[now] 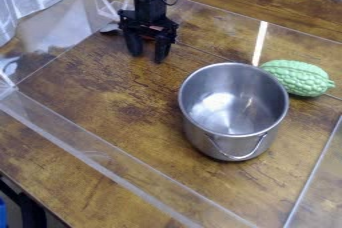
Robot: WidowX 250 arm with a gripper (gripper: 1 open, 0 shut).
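My black gripper [148, 36] is low over the wooden table at the upper middle of the camera view, its fingers pointing down. A small dark reddish object shows partly behind it; whether the fingers are shut on it I cannot tell. A steel pot [233, 110] stands at the right of centre, apart from the gripper. A pale green bumpy vegetable [297, 78], like a bitter melon, lies to the right of the pot.
The left and front of the wooden table [94, 122] are clear. Crumpled clear plastic and a white cloth lie at the upper left. Clear strips border the work area.
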